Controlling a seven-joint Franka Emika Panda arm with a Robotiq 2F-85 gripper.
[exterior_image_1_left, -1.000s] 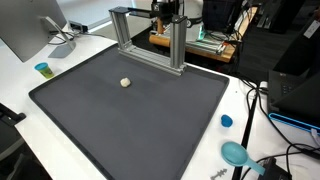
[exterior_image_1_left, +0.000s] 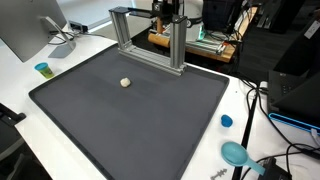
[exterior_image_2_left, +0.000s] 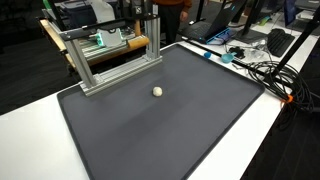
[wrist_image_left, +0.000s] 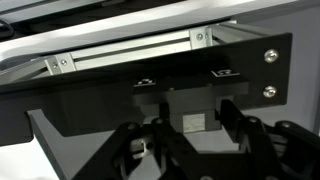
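Note:
In the wrist view my gripper is up against a black bar (wrist_image_left: 95, 95) with screws at its right end. Its dark fingers are shut on a small pale piece (wrist_image_left: 195, 123), largely hidden by the fingers and the bar's dark edge. What that piece is, and whether it is fixed to the bar, I cannot tell. The exterior views show little of the gripper, at their top edges by the metal frame (exterior_image_1_left: 150, 55). A small cream round object (exterior_image_1_left: 125, 82) lies alone on the dark grey mat (exterior_image_1_left: 120, 125).
The metal frame stands along the mat's far edge, also visible in the second exterior view (exterior_image_2_left: 120, 72). To the side lie a blue piece (exterior_image_1_left: 226, 121) and a teal ladle-like item (exterior_image_1_left: 238, 155). A green-blue cup (exterior_image_1_left: 43, 70) stands at the left. Most of the mat is bare.
At most a slight shift of the dark arm parts by the frame at the top. The cream object and the other items are unmoved.

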